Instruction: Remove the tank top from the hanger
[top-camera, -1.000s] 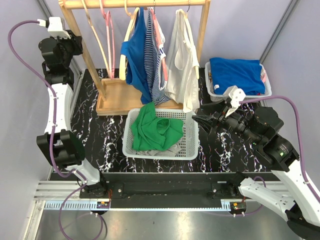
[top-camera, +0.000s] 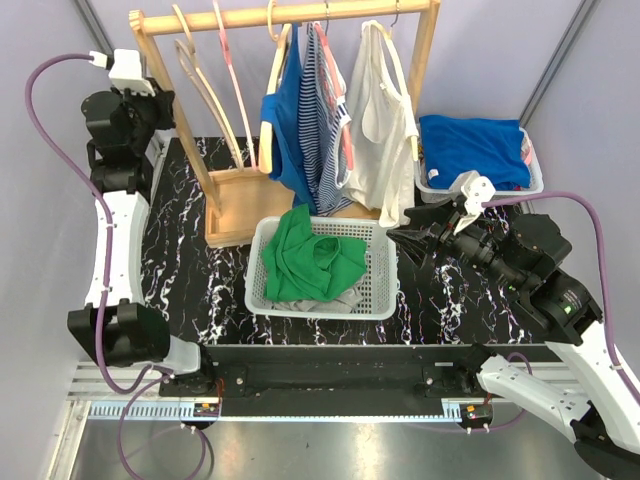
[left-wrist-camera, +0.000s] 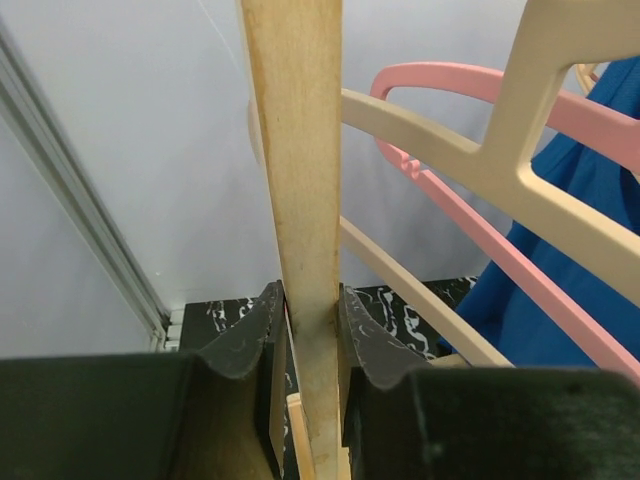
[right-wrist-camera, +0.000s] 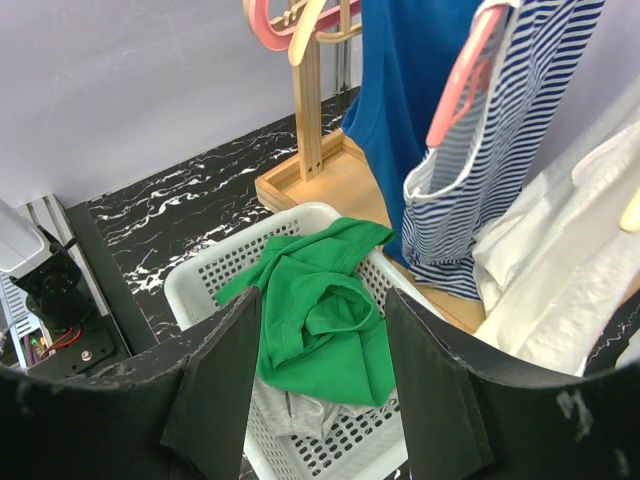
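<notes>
Blue (top-camera: 291, 135), striped (top-camera: 316, 120) and off-white (top-camera: 376, 120) sleeveless tops hang from the wooden rack (top-camera: 228, 17) in the top view. A tan hanger (top-camera: 274, 85) carries the blue one and a pink hanger (top-camera: 345, 145) the striped one. At the rack's left side, my left gripper is shut on the upright post (left-wrist-camera: 300, 190), a finger against each side. My right gripper is open and empty, in front of the off-white top's lower end. In the right wrist view the green cloth (right-wrist-camera: 320, 320) shows beyond its fingers.
Below the garments, a white basket (top-camera: 257, 300) holds the green cloth and something grey. Another basket (top-camera: 535, 175) at back right holds blue cloth. Empty tan (top-camera: 208, 95) and pink (top-camera: 233, 85) hangers hang at the rack's left. Dark marbled counter (top-camera: 190, 300) lies bare at front left.
The rack, with its hangers and garments, has shifted right and toward the front, my left gripper moving with it. The empty hangers have swung. My right arm looks nearly still.
</notes>
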